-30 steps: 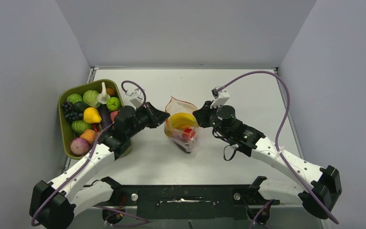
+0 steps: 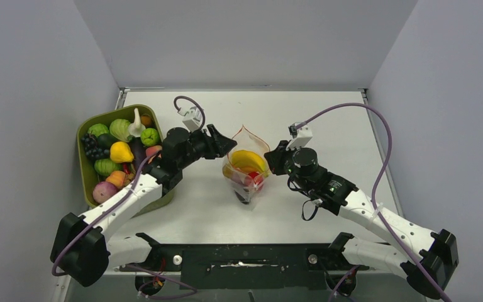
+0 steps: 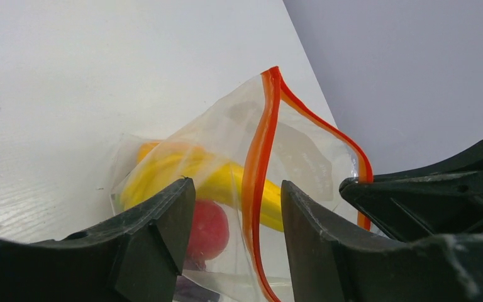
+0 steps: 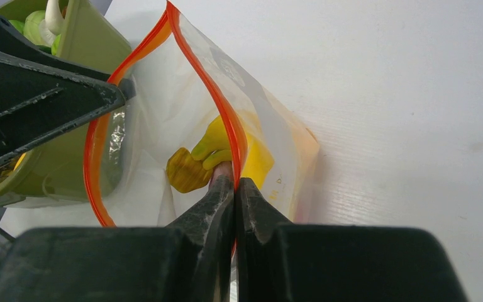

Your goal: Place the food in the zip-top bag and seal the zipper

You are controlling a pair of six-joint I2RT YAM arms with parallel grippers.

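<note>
The clear zip top bag (image 2: 247, 182) with its orange zipper rim (image 3: 262, 151) stands mouth open on the table between my grippers. Inside it lie a yellow banana (image 2: 249, 160), a red round food (image 3: 207, 229) and a few other pieces partly hidden by the plastic. My left gripper has its fingers parted, with the near orange rim running through the gap and clear of both fingers. At the opposite side of the mouth, my right gripper is shut on the bag's rim.
A green bin (image 2: 87, 170) full of vegetables and fruit stands at the left, close beside my left arm. The white table (image 2: 327, 119) is bare behind the bag and to its right.
Both grippers and the bag have shifted right in the top view.
</note>
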